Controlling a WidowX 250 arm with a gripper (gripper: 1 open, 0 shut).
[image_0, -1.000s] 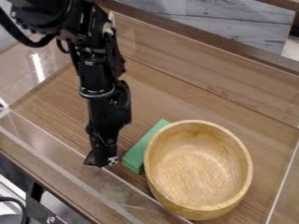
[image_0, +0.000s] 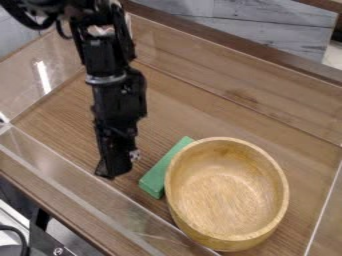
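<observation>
My black arm comes down from the top left, its gripper (image_0: 115, 162) low over the wooden surface, left of a green block (image_0: 166, 168). The fingers look shut, with nothing visible between them. The green block lies against the left side of a large tan bowl (image_0: 227, 229), which is empty.
A clear raised edge or strip runs along the near left of the wooden surface. The middle and back of the surface are clear, with a grey panel at the back. A black cable lies at the bottom left corner.
The gripper has moved a little left and up in the picture, away from the green block. The block and bowl have not visibly moved.
</observation>
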